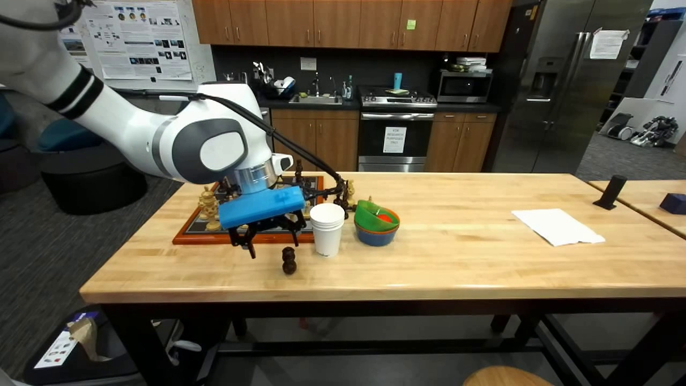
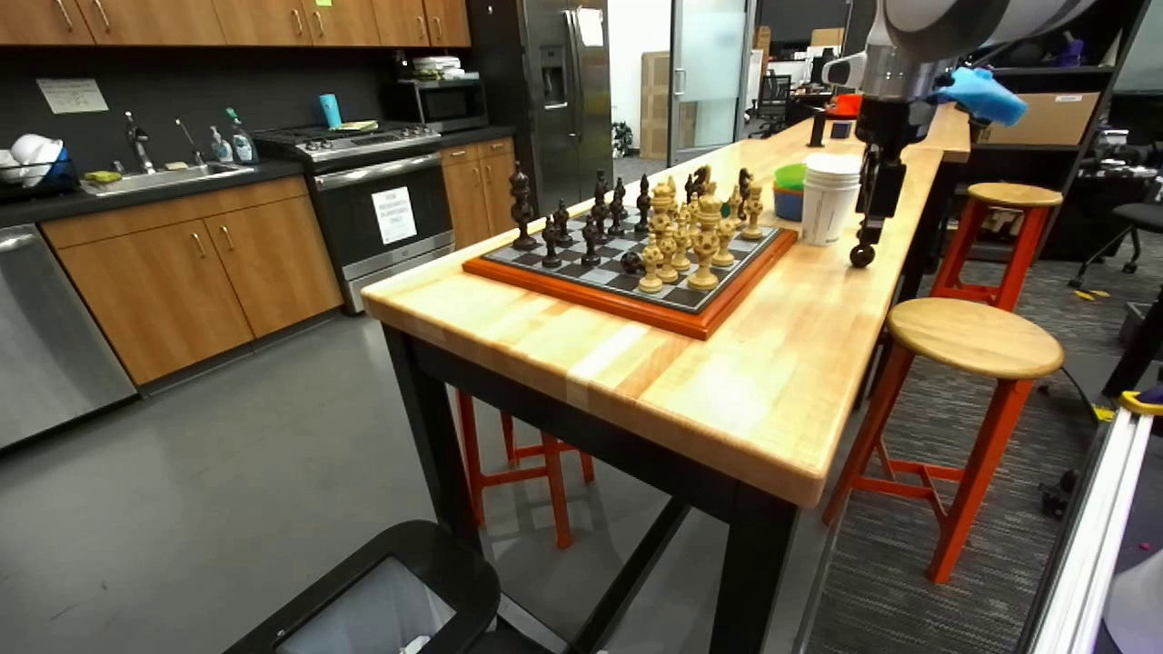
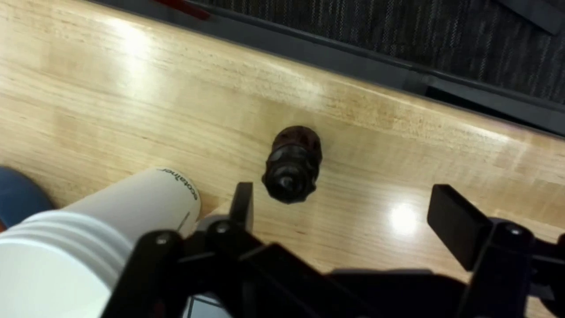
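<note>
A dark brown chess piece [image 1: 289, 261] stands by itself on the wooden table, near the front edge and left of centre. In the wrist view that piece [image 3: 292, 164] appears upright, just beyond the left finger [image 3: 243, 206] and clear of both fingers. My gripper [image 1: 273, 250] hangs over the table close to it, with its fingers wide apart and nothing between them. In exterior view 2 the gripper [image 2: 869, 223] overlaps the lone piece [image 2: 861, 256], so the exact gap cannot be judged there.
White stacked cups [image 1: 328, 229] stand close to the gripper, beside nested coloured bowls [image 1: 375, 236]. Behind is the chessboard [image 2: 611, 300], crowded with dark and light pieces. Table space is free toward the white paper [image 1: 558, 226] on the right.
</note>
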